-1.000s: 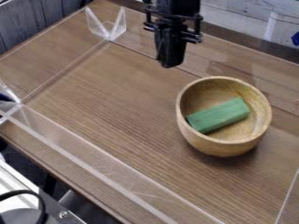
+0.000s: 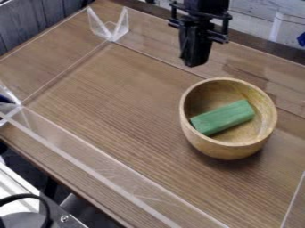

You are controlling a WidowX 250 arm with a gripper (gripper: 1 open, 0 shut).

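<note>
My black gripper (image 2: 191, 53) hangs at the top centre of the camera view, above and behind a round wooden bowl (image 2: 191, 122). It is shut, with nothing visible between its fingers. A green block (image 2: 224, 117) lies inside the bowl, on the right of the table.
Clear plastic pieces (image 2: 109, 28) stand at the back left, and transparent strips run along the left and front of the table. Black cables show at the bottom left corner. The left and middle of the wooden surface are clear.
My gripper has shifted a little to the right and slightly back over the last second. The bowl and the green block have not moved.
</note>
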